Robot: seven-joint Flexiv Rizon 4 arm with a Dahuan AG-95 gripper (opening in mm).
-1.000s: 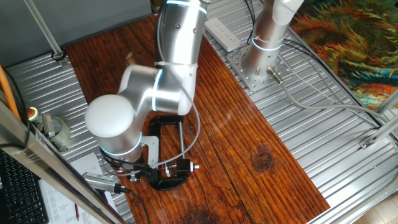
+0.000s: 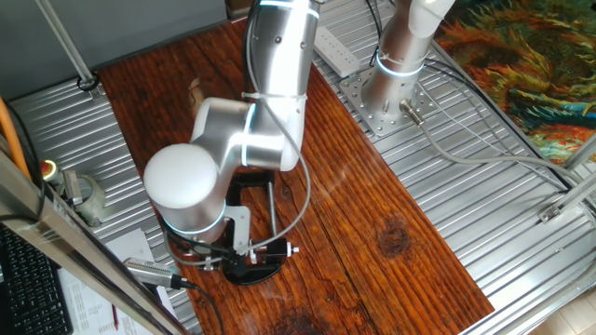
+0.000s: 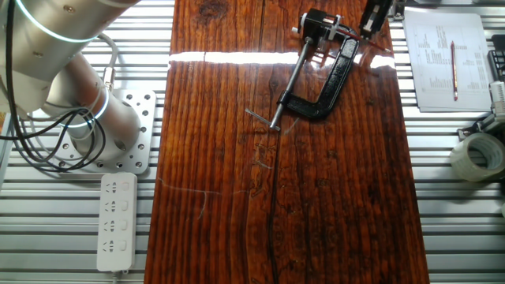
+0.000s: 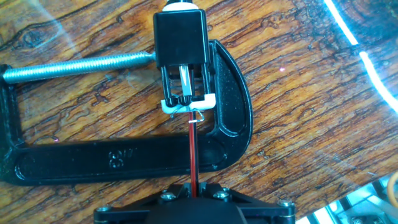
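A small black device (image 4: 180,38) with a white end piece (image 4: 208,102) stands over one end of a black C-clamp (image 4: 93,163) on the wooden board. A thin red-and-black wire (image 4: 193,155) runs straight out from my gripper, which appears shut on it. The wire's far end, with a small bare metal hook, lies at the white end piece; whether it is fastened there I cannot tell. In exterior view 2 the black device (image 3: 319,24) and the gripper (image 3: 374,20) are at the top. Exterior view 1 largely hides the gripper's fingertips behind the arm.
The clamp's threaded rod (image 3: 293,79) and cross handle stick out over the board. A power strip (image 3: 117,221) lies left of it; papers (image 3: 446,59) and a tape roll (image 3: 478,156) lie right. Most of the wooden board (image 3: 276,213) is bare.
The arm has shifted to the right and slightly down in exterior view 1, bringing the gripper closer to the black device. Red wire that showed between them earlier is less visible there.
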